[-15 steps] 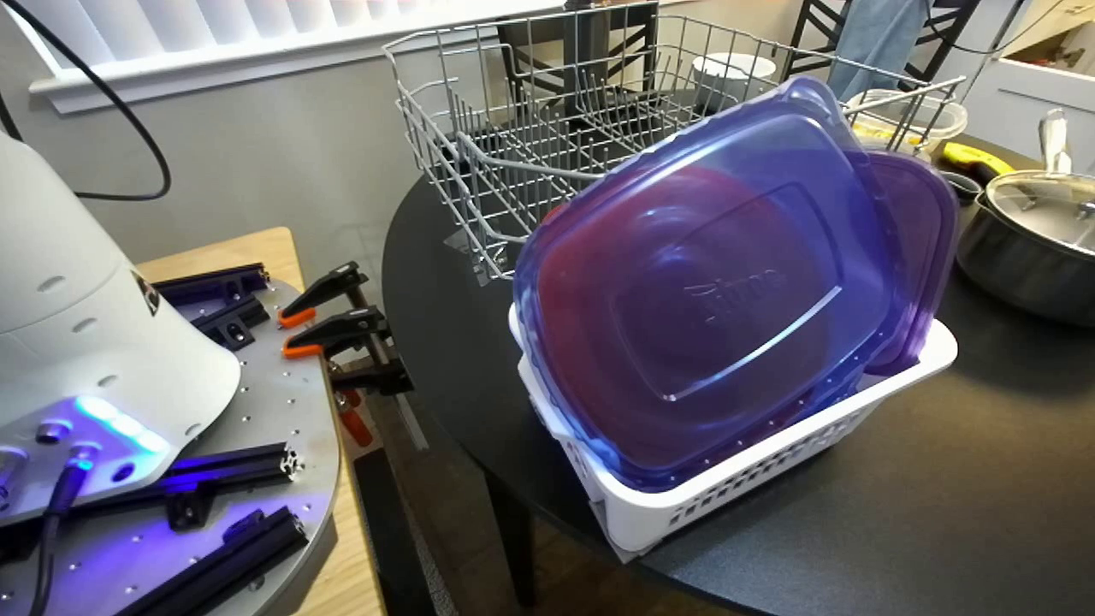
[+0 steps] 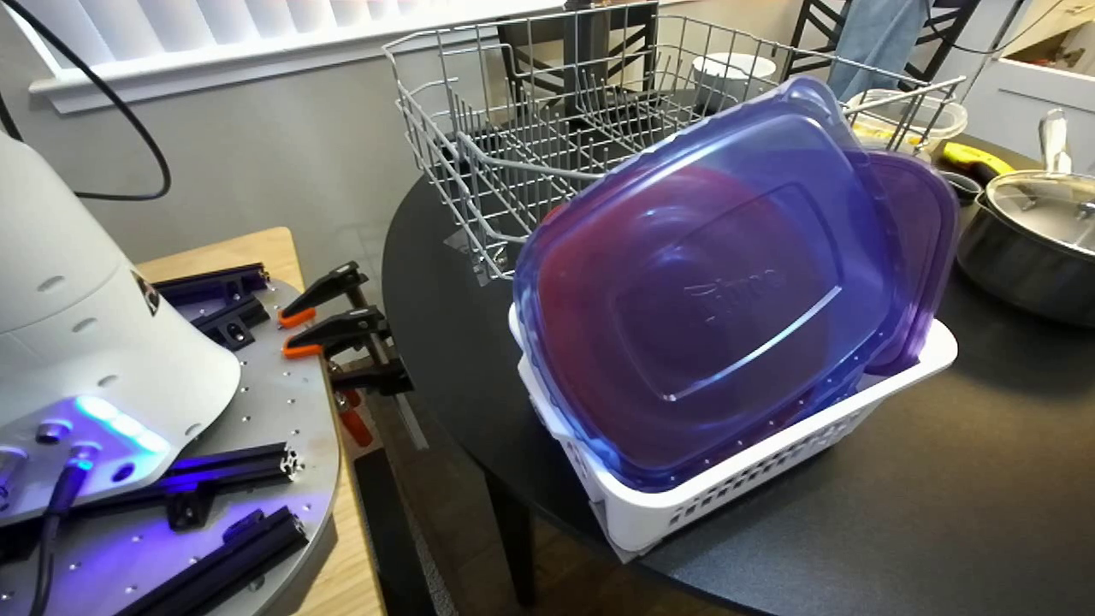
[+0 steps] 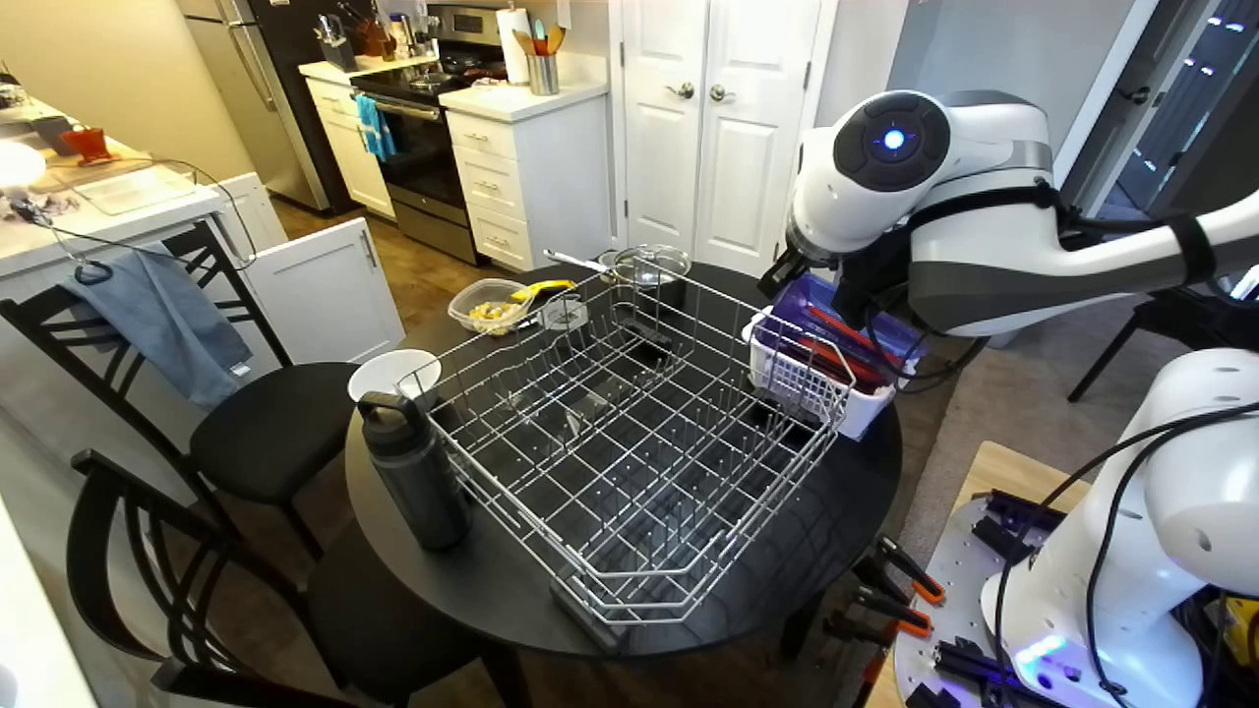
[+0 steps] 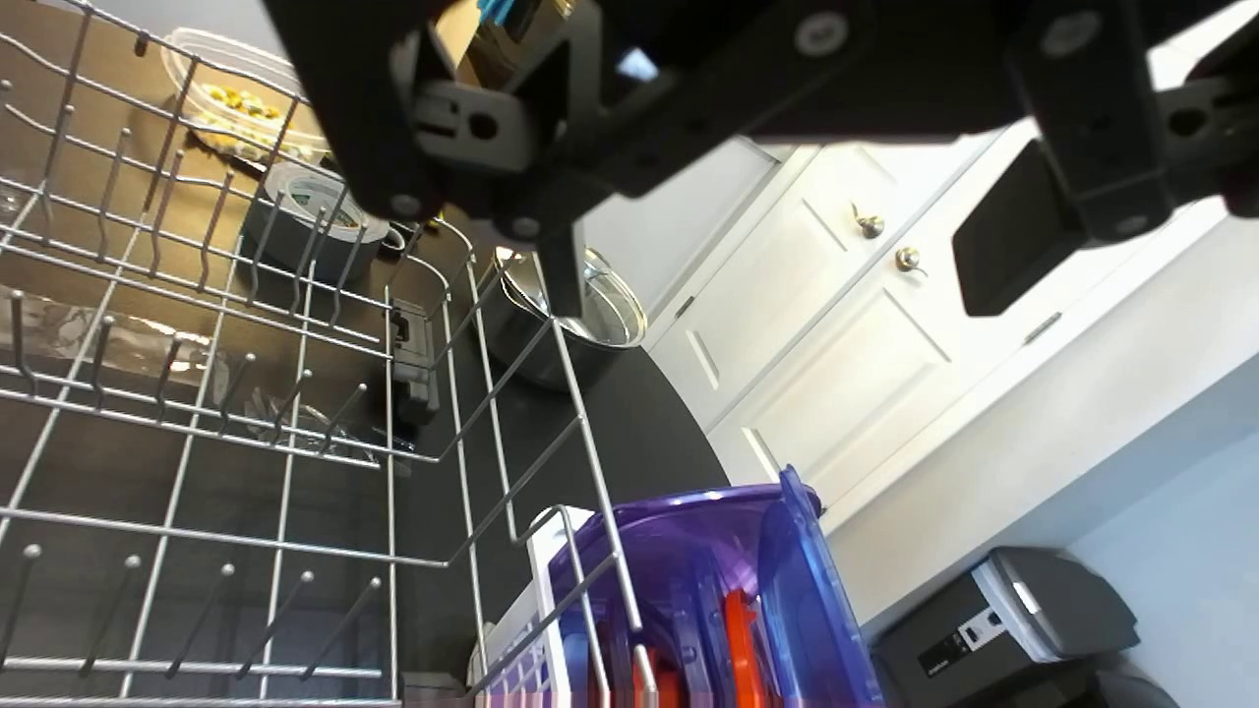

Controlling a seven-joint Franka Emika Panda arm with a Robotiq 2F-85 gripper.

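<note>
My gripper stands open in the wrist view, with nothing between its widely parted fingers. In exterior view 2 the gripper (image 3: 817, 283) hangs above the white basket (image 3: 868, 413), partly hidden by the arm. Blue and purple plastic lids (image 2: 708, 298) stand tilted in that basket, and red pieces (image 4: 744, 649) show among them. Beside the basket is the empty wire dish rack (image 3: 637, 472) on the round black table (image 2: 975, 493). Exterior view 1 shows the arm's base but not the gripper.
A lidded pot (image 3: 649, 277), a clear food container (image 3: 490, 305) and a yellow item (image 3: 543, 290) sit behind the rack. A white bowl (image 3: 395, 376) and a dark bottle (image 3: 415, 472) stand at its left. Roll of tape (image 4: 313, 224) lies near the rack's edge.
</note>
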